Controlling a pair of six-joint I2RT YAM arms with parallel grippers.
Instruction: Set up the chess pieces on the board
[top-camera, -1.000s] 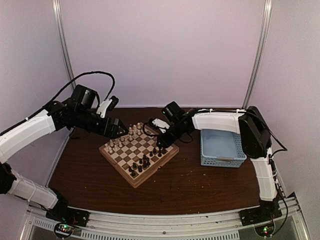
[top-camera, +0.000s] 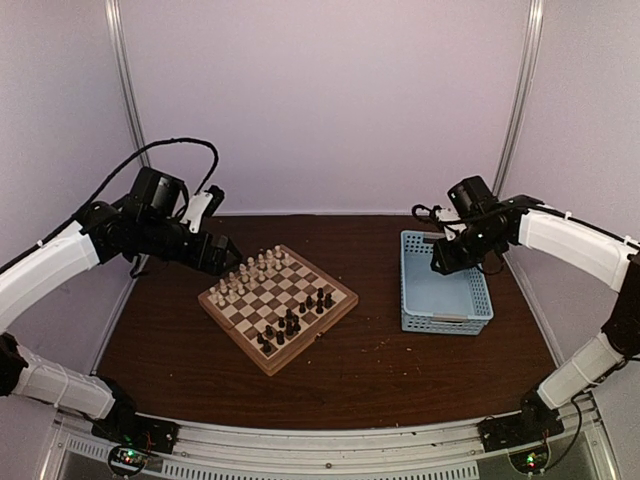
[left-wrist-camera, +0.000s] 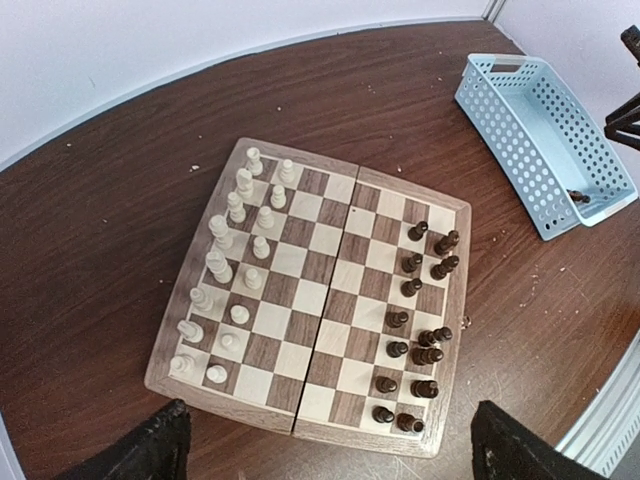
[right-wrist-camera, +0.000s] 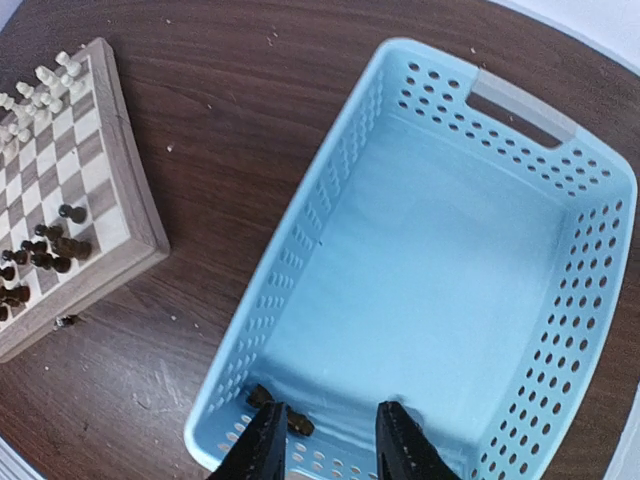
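The chessboard (top-camera: 340, 297) lies open and turned at an angle on the left half of the table. White pieces (left-wrist-camera: 219, 265) stand in two rows along one side; dark pieces (left-wrist-camera: 428, 356) stand along the opposite side. One dark piece (right-wrist-camera: 280, 409) lies on its side in the near left corner of the blue basket (right-wrist-camera: 430, 240). Over the basket, my right gripper is partly open, nothing visible between its fingers; the dark piece shows beyond its left finger. My left gripper is wide open and empty above the board's white side.
The basket's perforated walls rise around the right gripper's working area. Another dark piece behind the right finger is mostly hidden. Bare dark table (top-camera: 365, 385) lies between board and basket and along the front.
My right gripper has travelled rightward from the board's dark side to above the basket. The left arm has shifted slightly left.
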